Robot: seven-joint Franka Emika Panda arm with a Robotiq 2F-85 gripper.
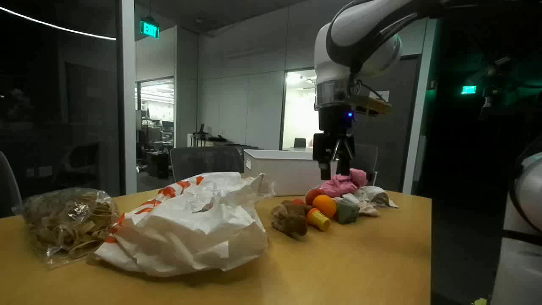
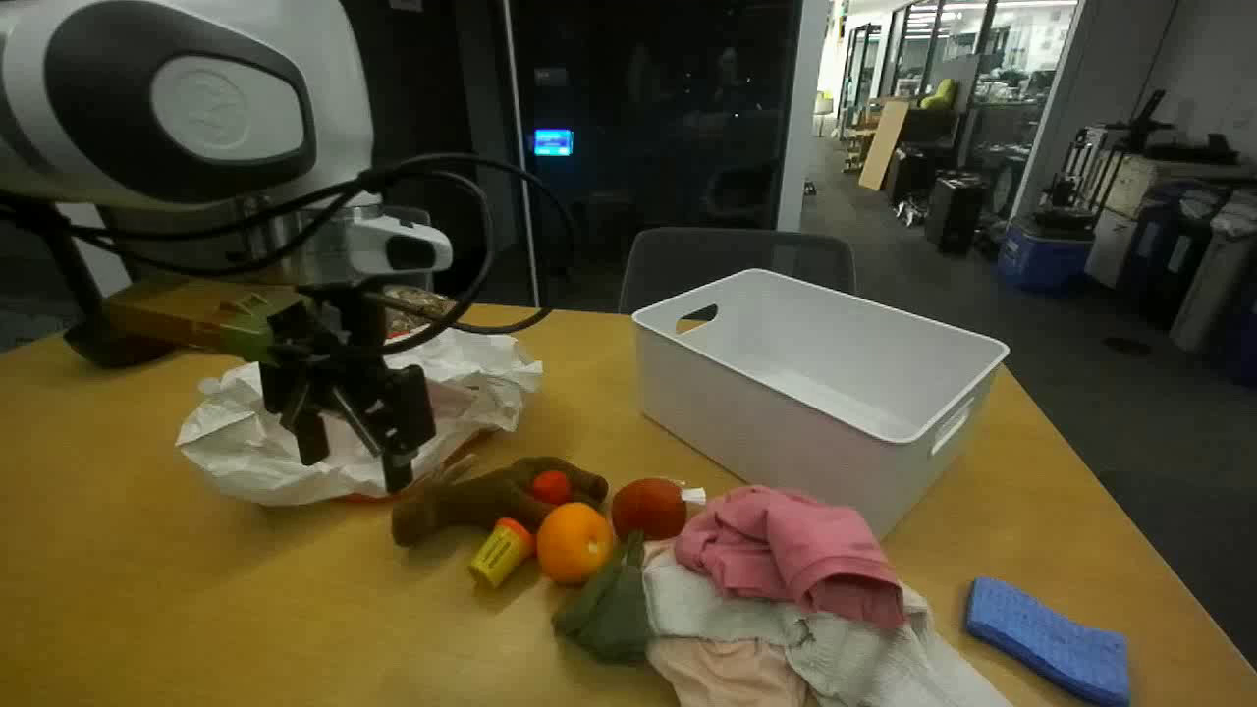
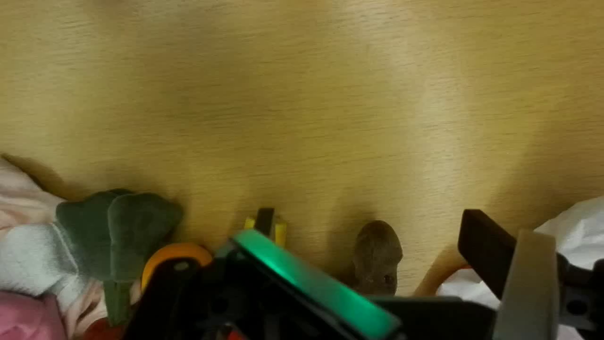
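My gripper [image 2: 354, 462] hangs above the table with its fingers apart and nothing between them. In the wrist view the two fingers stand wide, one finger [image 3: 481, 249] at the right. Below lie a brown plush toy [image 2: 477, 505], a small yellow container with an orange lid [image 2: 503, 554], an orange [image 2: 573, 543], a dark red round item [image 2: 649, 509] and a green plush piece [image 2: 609, 607]. A pink cloth [image 2: 790, 554] rests on pale cloths [image 2: 731, 625]. The white bin [image 2: 766, 436] looks empty from the second exterior view, though part of its floor is hidden.
A crumpled white bag [image 1: 198, 228] covers much of the table's left side in the first exterior view. To its left lies a clear bag of tan bands [image 1: 71, 221]. A blue cloth [image 2: 1049, 640] lies near the table edge. The front of the table is clear.
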